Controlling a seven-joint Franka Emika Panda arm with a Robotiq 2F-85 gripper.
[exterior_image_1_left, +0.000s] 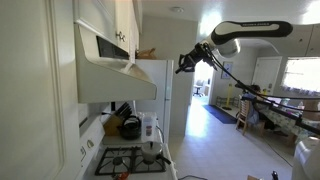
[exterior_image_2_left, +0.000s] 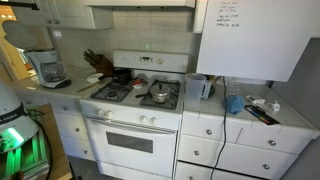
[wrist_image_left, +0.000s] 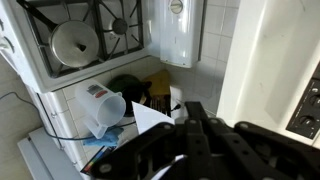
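My gripper (exterior_image_1_left: 179, 71) is high in the air, out past the range hood and in front of the fridge. From the wrist view, the gripper's dark fingers (wrist_image_left: 194, 112) are shut, with nothing visible between them. Below, a lidded metal pot (wrist_image_left: 75, 43) sits on the white gas stove (wrist_image_left: 45, 75). A clear pitcher (wrist_image_left: 100, 104) stands on the counter beside the stove, next to a blue cloth (wrist_image_left: 108, 138). The same pot (exterior_image_2_left: 160, 92), pitcher (exterior_image_2_left: 194, 87) and cloth (exterior_image_2_left: 235, 103) show in exterior view 2, where I cannot make out the gripper.
The range hood (exterior_image_1_left: 115, 80) and upper cabinets line the left side. A tall white fridge (exterior_image_1_left: 157, 85) stands behind. Open floor (exterior_image_1_left: 215, 150) lies to the right of the counter. Knives in a block (exterior_image_2_left: 100, 62) are at the back left of the stove.
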